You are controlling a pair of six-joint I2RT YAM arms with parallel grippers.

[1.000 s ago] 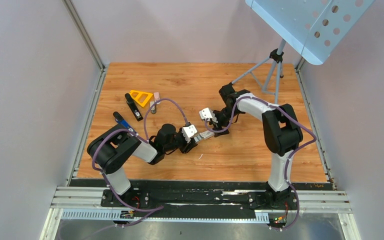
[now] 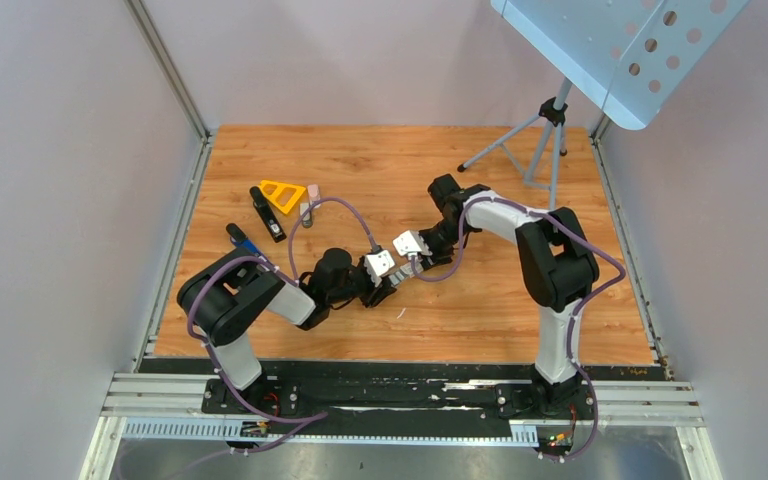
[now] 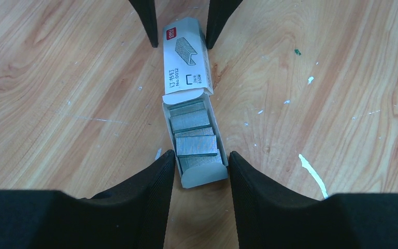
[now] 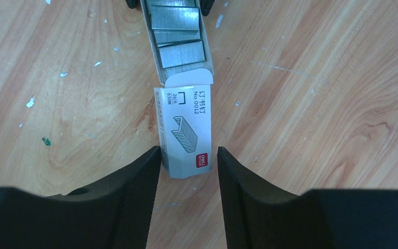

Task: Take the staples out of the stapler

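A white staple box sleeve (image 4: 189, 129) lies on the wood in the middle, its open tray (image 3: 197, 171) slid partly out and filled with several blocks of silver staples (image 3: 196, 145). My left gripper is shut on the tray's outer end. My right gripper has its fingertips on either side of the sleeve's far end, close to it or touching; whether it has closed on it I cannot tell. I cannot pick out a stapler for certain.
At the left lie a black object (image 2: 268, 215), a yellow triangular piece (image 2: 268, 188), a blue-and-black tool (image 2: 242, 238) and small pale items (image 2: 314, 193). A tripod (image 2: 545, 150) stands at back right. The front middle of the table (image 2: 440, 330) is mostly clear.
My right gripper has moved slightly down and left along the box toward my left one. The left arm has not visibly moved.
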